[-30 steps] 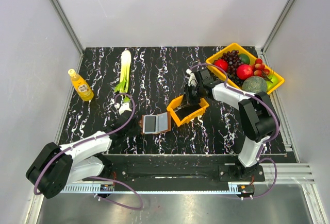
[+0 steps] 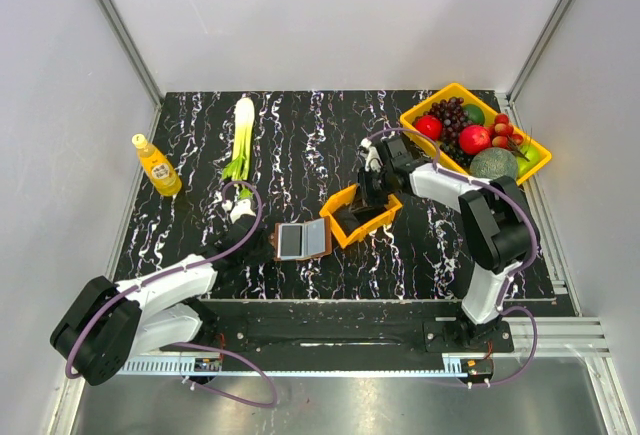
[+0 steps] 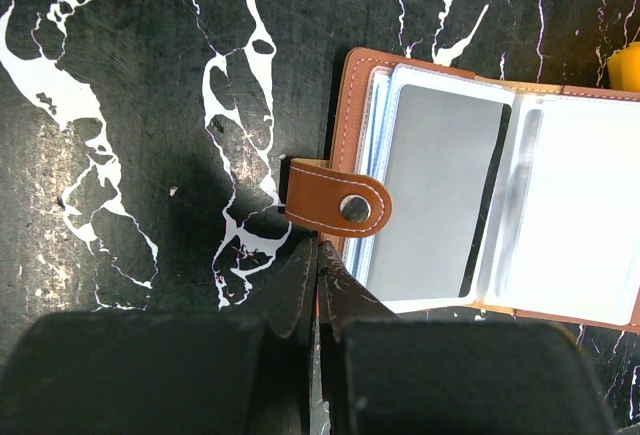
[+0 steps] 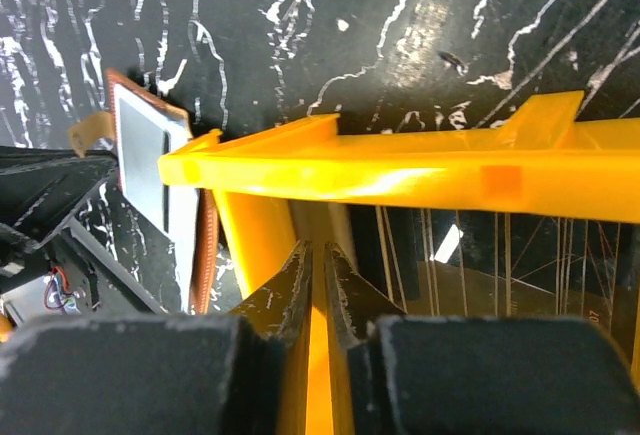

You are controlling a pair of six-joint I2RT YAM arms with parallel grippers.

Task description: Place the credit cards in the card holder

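The brown leather card holder [image 2: 302,239] lies unfolded on the marbled table, its clear sleeves showing. In the left wrist view, its snap strap [image 3: 338,198] sticks out to the left. My left gripper is shut, tips at the holder's left edge by the strap, nothing showing between them. To the right of the holder stands a small orange box [image 2: 352,237]. A dark, glossy card-like surface with gold lines [image 4: 465,280] shows inside it; how many cards are there I cannot tell. My right gripper is over the box, slightly open, nothing seen held.
A yellow basket of fruit [image 2: 545,160] stands at the back right. A leek [image 2: 242,135] lies at the back, left of centre, and a yellow bottle [image 2: 158,167] is at the far left. Clear table lies between the leek and the fruit basket.
The orange box has shifted slightly left, towards the card holder, and the right gripper has moved a little over it. The left arm and the holder look unmoved.
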